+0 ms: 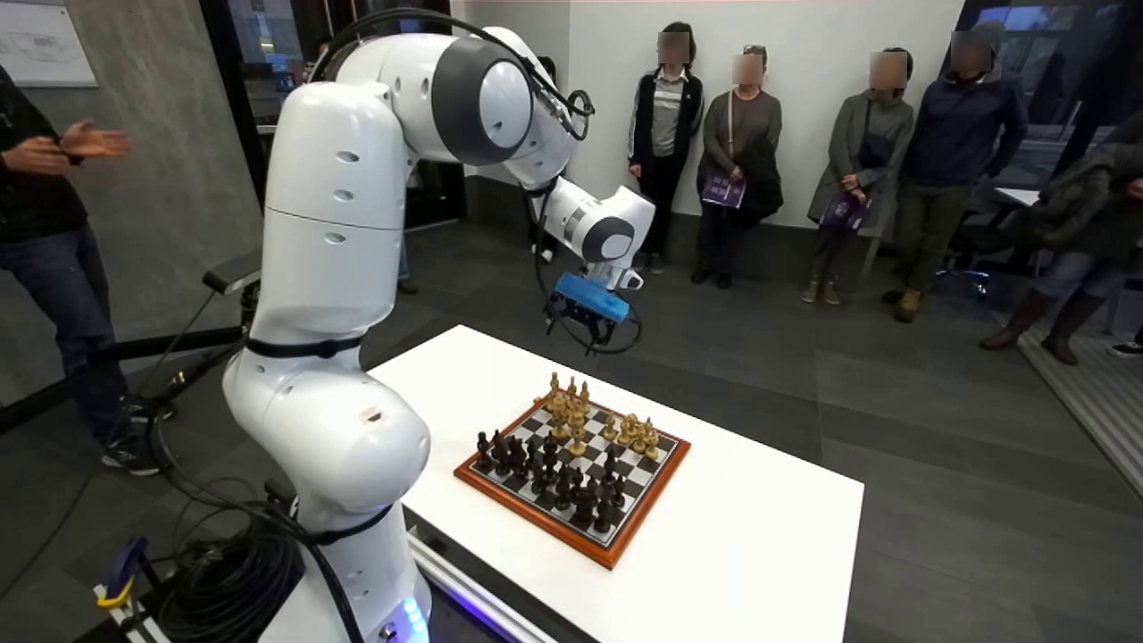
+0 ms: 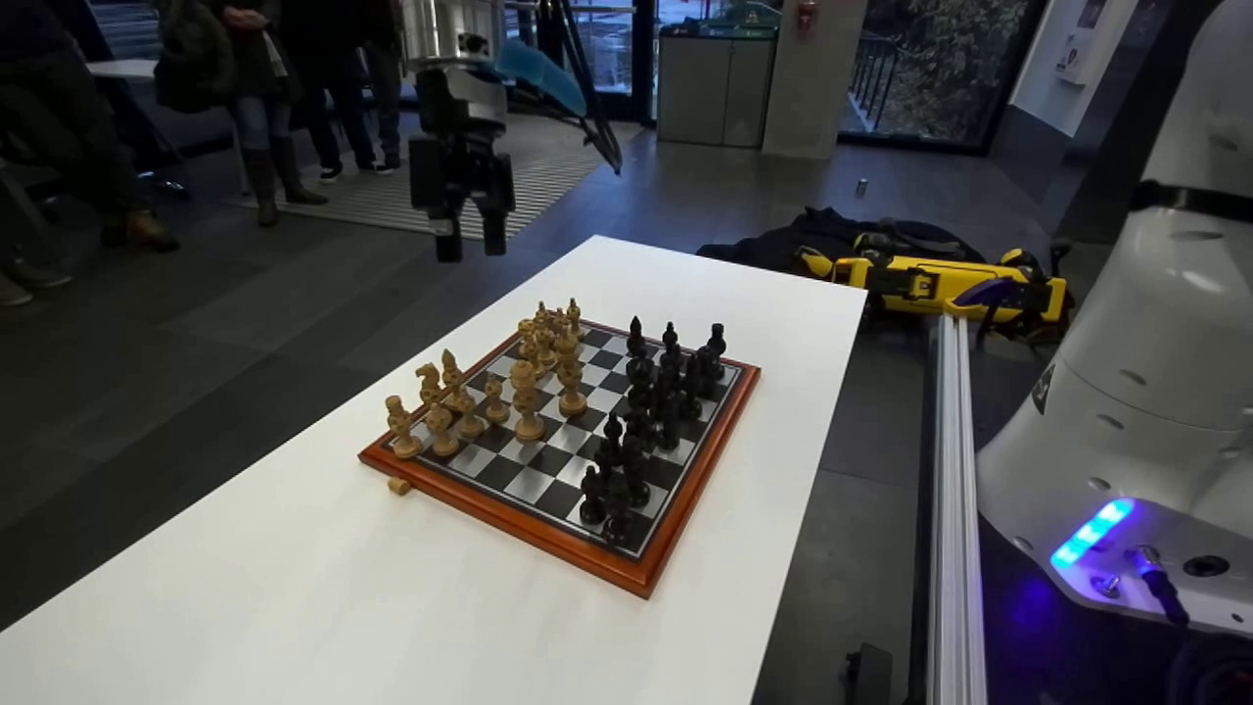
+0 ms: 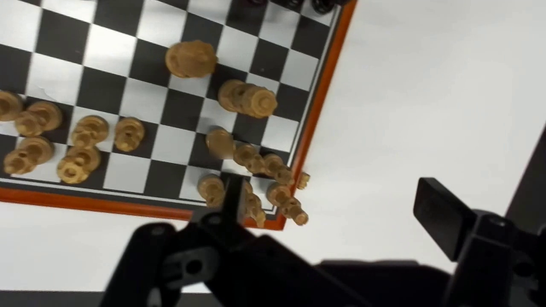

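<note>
A chessboard with a red-brown wooden rim [image 2: 517, 519] rests on the white table, light wooden pieces [image 3: 129, 134] along one side and black pieces [image 2: 614, 458] on the other. Two taller light pieces stand farther forward, a tall one [image 3: 248, 99] and another tall one [image 3: 192, 59]. My gripper [image 2: 472, 241] hangs above table height, past the light side and clear of the pieces. In the wrist view it is open, its fingers wide apart with nothing held; its left finger [image 3: 235, 199] hides part of the corner light pieces.
A small light object [image 3: 303, 181] lies on the table just outside the board rim. Bare white table [image 1: 750, 504] surrounds the board. Several people stand by the back wall. A yellow machine [image 2: 951, 288] lies on the floor beyond the table.
</note>
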